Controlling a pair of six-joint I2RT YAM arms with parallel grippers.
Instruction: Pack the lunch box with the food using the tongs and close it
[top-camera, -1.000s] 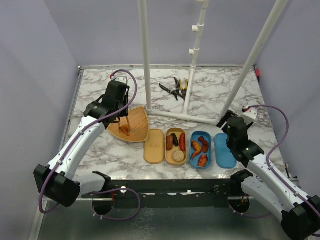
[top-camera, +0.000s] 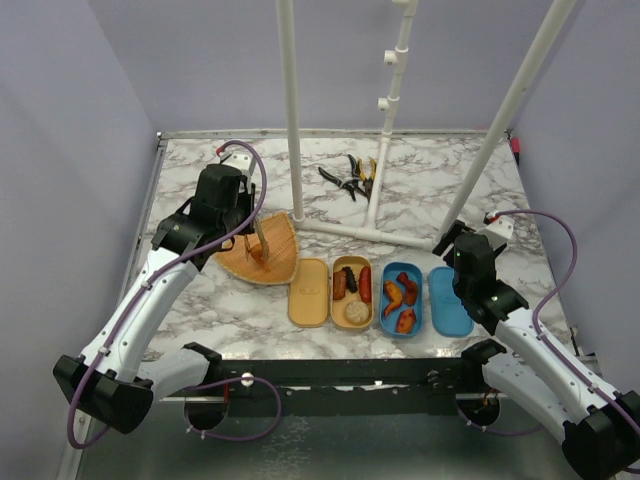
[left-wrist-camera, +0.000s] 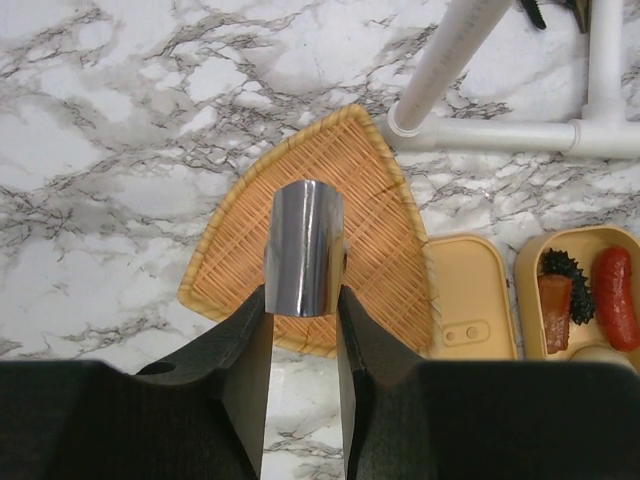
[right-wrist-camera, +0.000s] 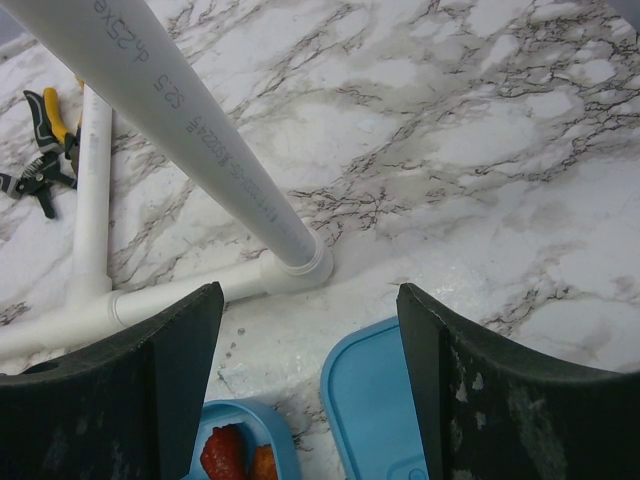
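Note:
My left gripper (top-camera: 245, 195) is shut on metal tongs (left-wrist-camera: 304, 240), above the woven basket (top-camera: 230, 262) (left-wrist-camera: 230, 260). In the top view a small orange piece (top-camera: 257, 253) shows at the tongs' lower end; whether it is gripped I cannot tell. The yellow lunch box (top-camera: 350, 322) (left-wrist-camera: 540, 250) holds sausage, a dark piece and a pale round item. The blue box (top-camera: 385, 325) (right-wrist-camera: 280, 440) holds several cooked pieces. My right gripper (top-camera: 452, 236) hangs open over the right side, near the blue lid (top-camera: 450, 310) (right-wrist-camera: 365, 390).
A yellow lid (top-camera: 308, 295) (left-wrist-camera: 470, 290) lies between basket and yellow box. A white pipe frame (top-camera: 355, 231) (right-wrist-camera: 200, 292) stands behind them, with pliers (top-camera: 345, 184) beyond. Bare marble lies along the left and far right.
My left arm has shifted slightly left and toward the front edge, with the tongs staying over the basket. The right arm and boxes are unchanged.

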